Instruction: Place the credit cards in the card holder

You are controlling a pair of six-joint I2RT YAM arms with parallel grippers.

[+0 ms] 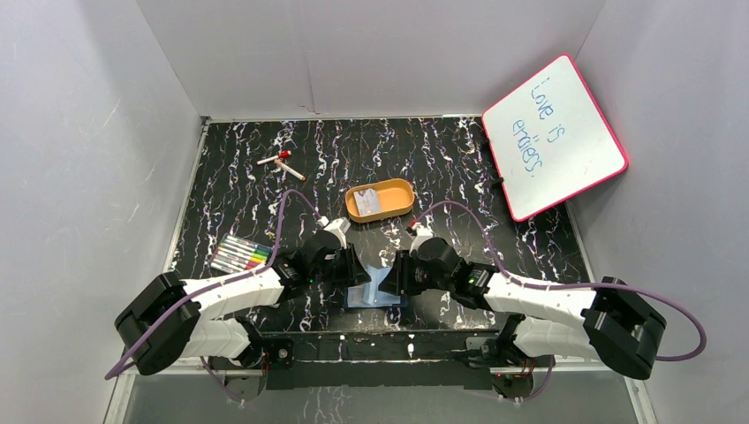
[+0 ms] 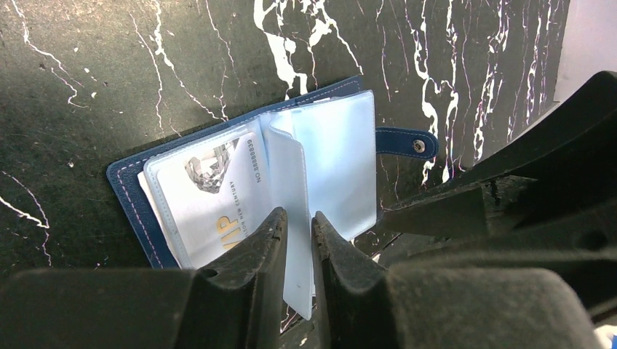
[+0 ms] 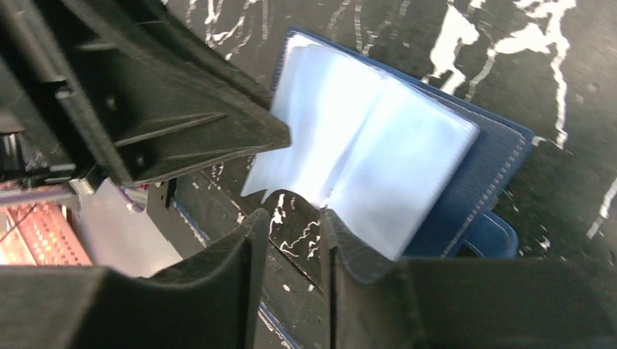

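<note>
The card holder (image 1: 375, 301) lies spread on the table near the front edge, with a dark blue cover and clear sleeves. In the left wrist view, a white card with a diamond picture (image 2: 211, 169) shows in its left-hand sleeve. One clear sleeve page (image 2: 295, 211) stands raised, and my left gripper is shut on its edge. Over the holder's right side, my right gripper is partly open. Bare table shows between its fingertips, with the right-hand sleeve (image 3: 407, 160) just beyond them. Both grippers cover part of the holder from above.
An orange tray (image 1: 397, 196) behind the grippers holds a pale card (image 1: 366, 202). Coloured markers (image 1: 240, 253) lie at left, loose ones (image 1: 290, 170) farther back. A whiteboard (image 1: 556, 137) stands at the back right. Clear table lies right of the tray.
</note>
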